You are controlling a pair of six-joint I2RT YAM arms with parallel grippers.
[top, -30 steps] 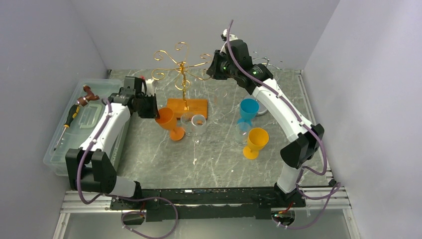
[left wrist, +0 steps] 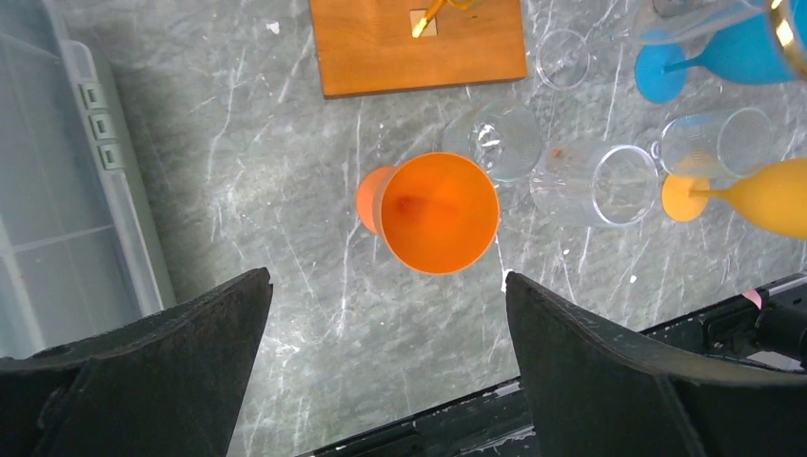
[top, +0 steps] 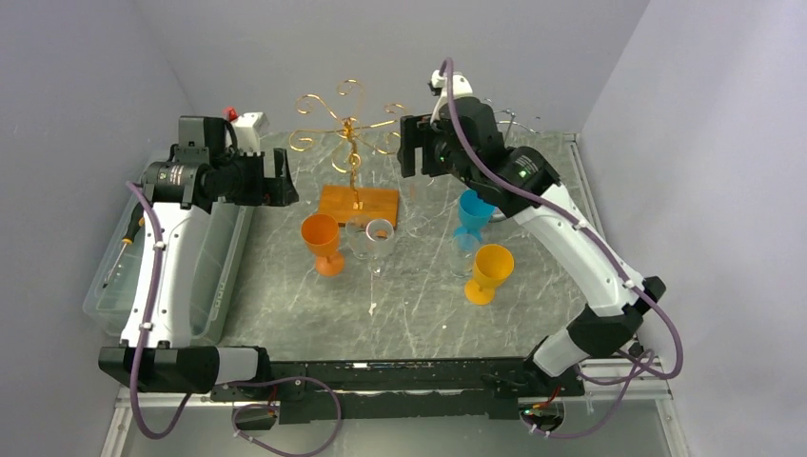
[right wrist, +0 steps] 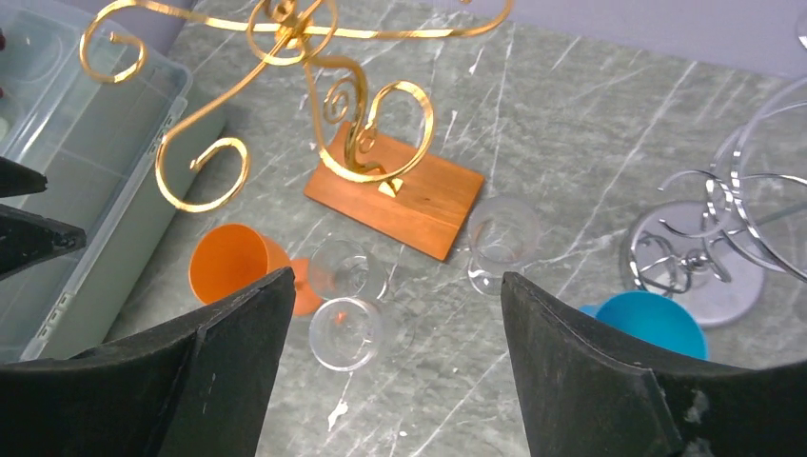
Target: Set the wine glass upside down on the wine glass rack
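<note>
An orange wine glass point(top: 321, 231) stands upright on the grey table, seen from above in the left wrist view as an orange cup point(left wrist: 437, 213). Higher and to its left, my left gripper point(top: 285, 179) is open and empty. The gold rack point(top: 354, 164) rises from a wooden base point(left wrist: 419, 57); its curled arms are bare. My right gripper point(top: 411, 147) hangs open by the rack's right side, nothing between its fingers. Clear glasses point(right wrist: 345, 333) stand beside the orange one, and another clear glass point(right wrist: 502, 233) is right of the base.
A blue glass point(top: 473, 211) and a yellow glass point(top: 490, 271) stand to the right, a clear glass point(top: 463, 253) beside them. Behind them is a silver rack point(right wrist: 699, 257). A plastic bin point(top: 114, 302) with a screwdriver point(top: 127, 243) borders the left. The table front is free.
The orange glass, tilted in my left gripper earlier, now stands upright, released. My left gripper has opened and pulled up and left. My right gripper has opened, and its arm has swung outward.
</note>
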